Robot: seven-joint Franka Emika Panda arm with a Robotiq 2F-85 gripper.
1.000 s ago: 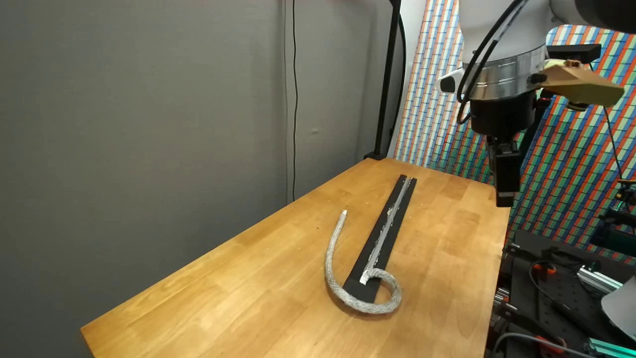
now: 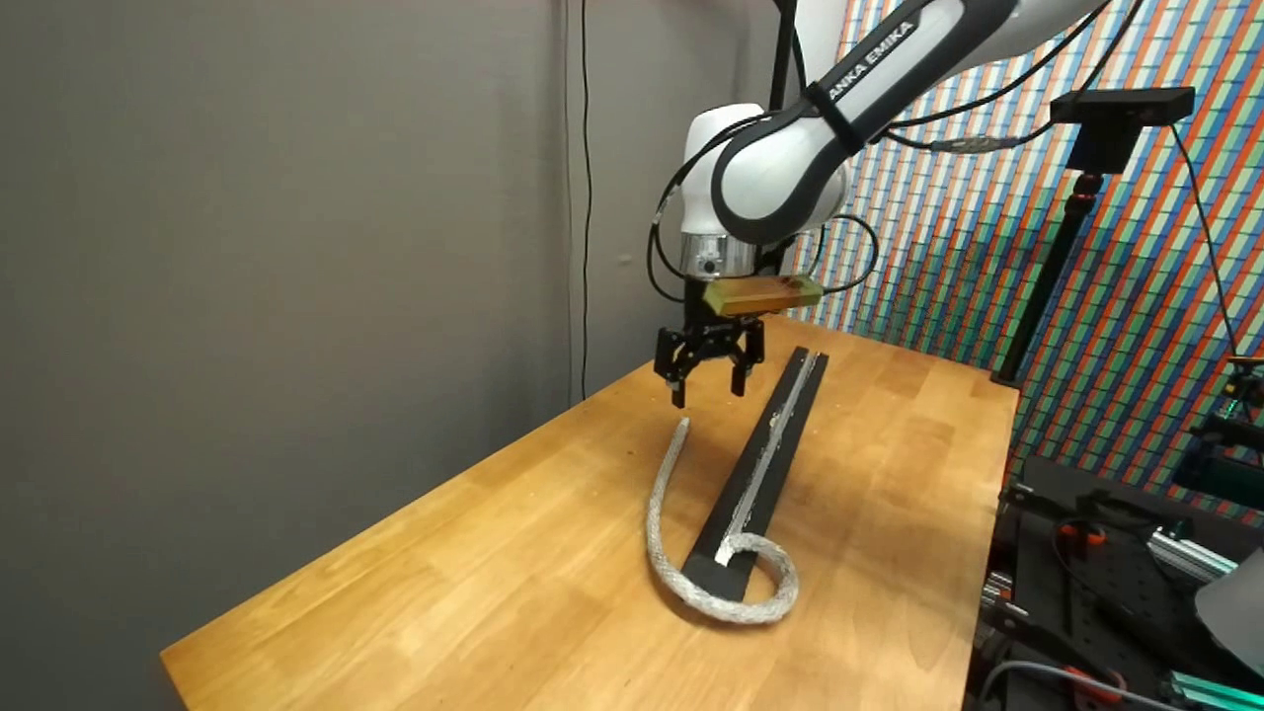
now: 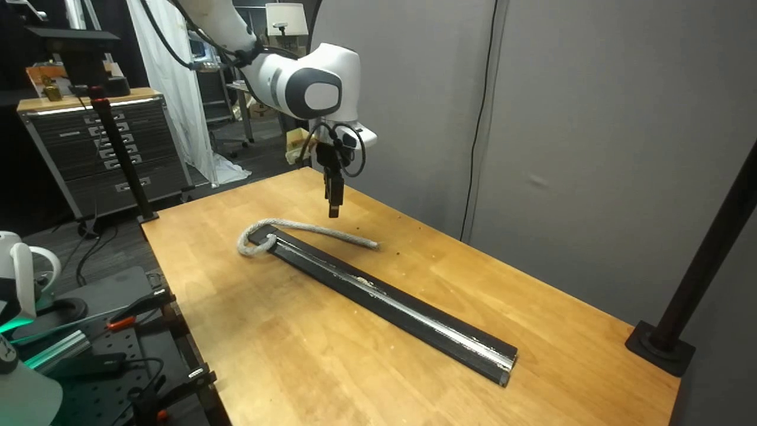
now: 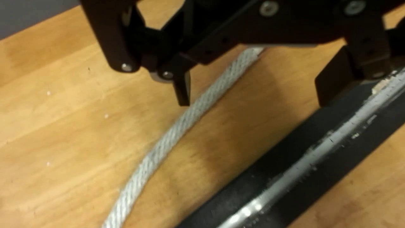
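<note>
A grey braided rope [image 2: 654,521] lies on the table, curling round one end of a long black strip with a pale groove [image 2: 754,474]. One rope end meets the groove at that end of the strip; the other end lies loose on the bare wood beside it. My gripper [image 2: 708,391] hangs above the table, past the loose end in this view, its fingers apart and empty. In the wrist view the rope [image 4: 167,140] passes below the gripper, close to the left finger's outline, while the strip [image 4: 303,163] runs below the right finger.
The wooden table [image 3: 298,341] is otherwise clear. A grey wall [image 2: 355,237] borders one long side. At the opposite side stands a black rack with tools [image 2: 1102,592]. A black post [image 3: 660,341] rises at a table corner.
The arm has swung from the table's right side, over toward the wall, and turned. Its gripper now hangs above the table near the loose rope end. Rope and strip have not moved.
</note>
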